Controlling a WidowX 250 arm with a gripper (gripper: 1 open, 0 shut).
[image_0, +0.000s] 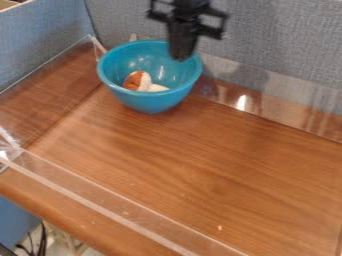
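Observation:
A blue bowl stands at the back left of the wooden table, holding an orange and pale item. My black gripper is raised over the bowl's back, blurred and partly cut off by the top edge. It looks shut, and nothing shows between its fingers.
The wooden table is bare across its middle, right and front. Grey padded walls line the back and left, with clear plastic strips along the table's edges.

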